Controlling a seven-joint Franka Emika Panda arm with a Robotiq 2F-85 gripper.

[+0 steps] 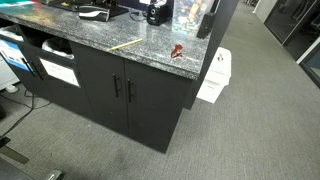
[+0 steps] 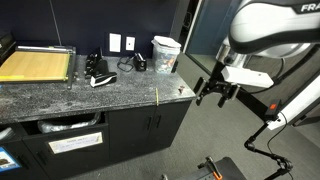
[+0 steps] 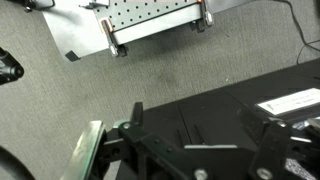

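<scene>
My gripper [image 2: 212,98] hangs to the right of the counter's end in exterior view 2, open and with nothing visible between its fingers. A small red object [image 1: 176,51] lies near the counter's right front corner. To its left, a thin yellow stick [image 1: 126,45] rests flat on the grey speckled counter [image 1: 80,30]. The wrist view looks down on carpet and the black cabinet [image 3: 180,110], with dark gripper parts along the bottom; neither small object can be made out there.
A clear tub [image 2: 166,54] of mixed items stands at the counter's back right, beside black devices [image 2: 100,67]. A paper cutter-like board [image 2: 35,65] occupies the left. White boxes [image 1: 215,76] sit on the floor past the cabinet. A perforated metal plate [image 3: 140,10] edges the wrist view's top.
</scene>
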